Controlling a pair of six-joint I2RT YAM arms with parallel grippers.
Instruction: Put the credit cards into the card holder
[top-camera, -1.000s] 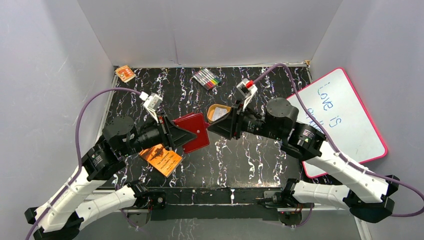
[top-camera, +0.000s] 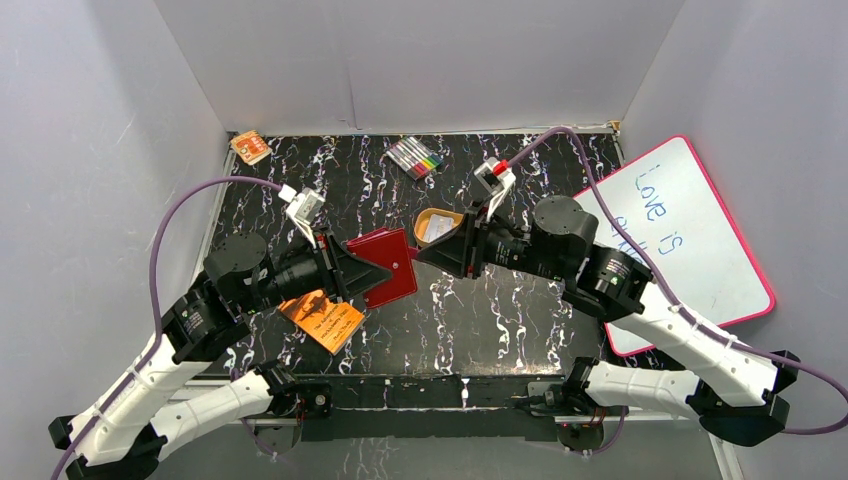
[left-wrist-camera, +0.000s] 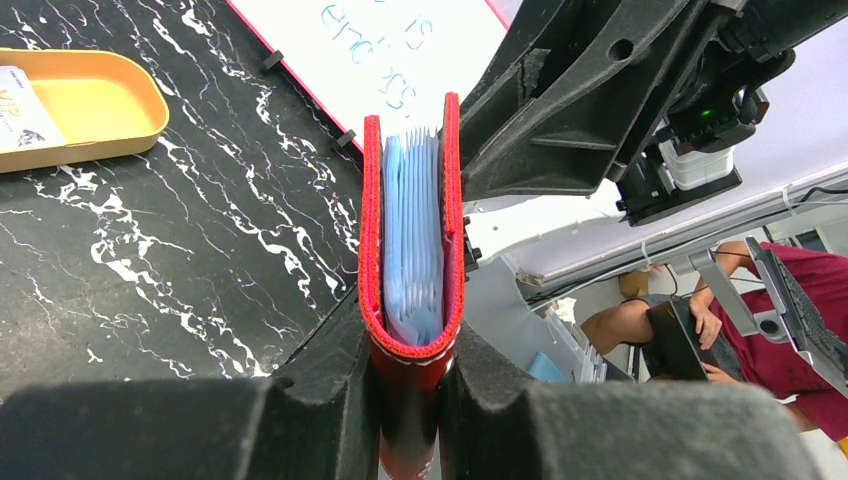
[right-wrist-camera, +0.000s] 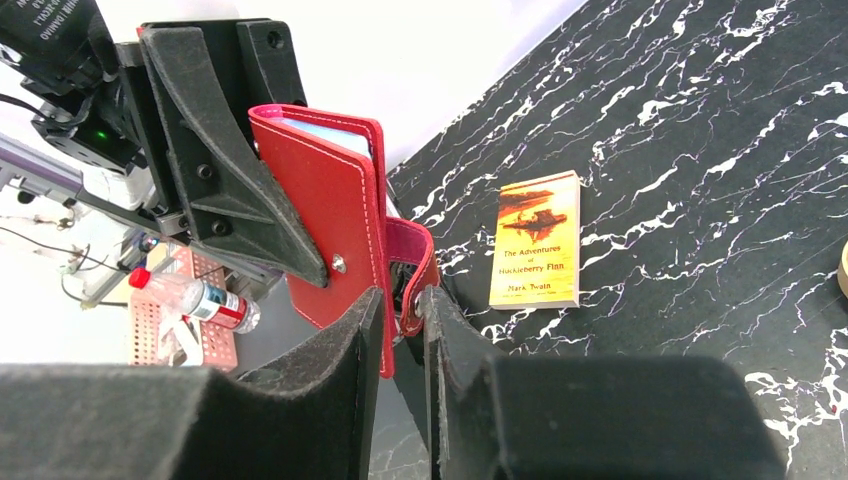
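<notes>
The red card holder (top-camera: 390, 275) hangs between my two grippers. My left gripper (top-camera: 355, 275) is shut on it; in the left wrist view its open top (left-wrist-camera: 410, 240) shows translucent blue sleeves. My right gripper has its fingertips at the holder's snap strap (right-wrist-camera: 420, 260); whether they grip it is hard to tell. The yellow tray (top-camera: 426, 218) holds pale cards (left-wrist-camera: 25, 105) and stands behind the grippers.
An orange book (top-camera: 322, 322) lies at front left, a small orange packet (top-camera: 250, 147) at back left, markers (top-camera: 413, 157) at the back. A whiteboard (top-camera: 690, 250) covers the right side. The front centre is clear.
The right arm has shifted very slightly. Otherwise the top views look the same, with the holder held in the same place.
</notes>
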